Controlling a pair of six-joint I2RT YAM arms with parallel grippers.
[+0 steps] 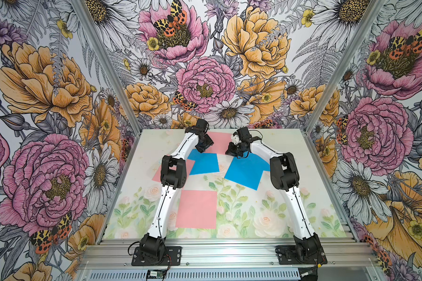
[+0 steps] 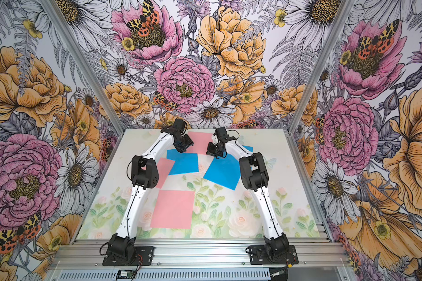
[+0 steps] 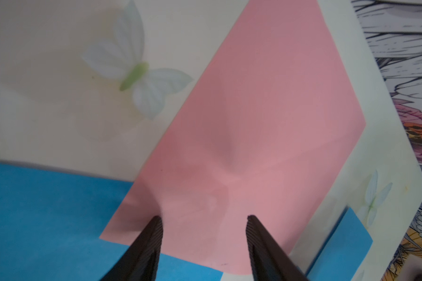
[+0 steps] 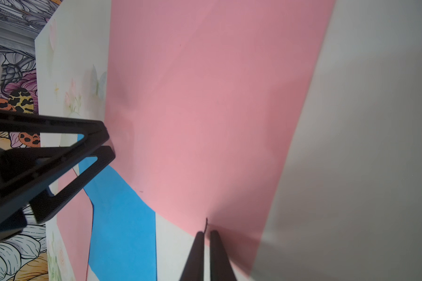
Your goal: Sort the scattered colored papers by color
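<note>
At the back of the table lies a pink paper [image 1: 219,141], filling much of both wrist views. My right gripper is shut on its near edge close to a corner, and a small dark crease shows at the tips. Over the paper's other near corner, my left gripper stands open, its fingers [image 3: 147,243] apart and nothing gripped. That corner overlaps a blue paper [image 1: 204,164]. A larger blue area [image 1: 244,173] spreads below the right gripper; whether it is one sheet or several I cannot tell.
Another pink paper [image 1: 197,209] lies flat at the front, left of centre. One more pink paper [image 2: 163,171] is partly hidden under the left arm and meets the blue one. The two grippers are close together at the back. Bare table [image 1: 309,164] shows at the right.
</note>
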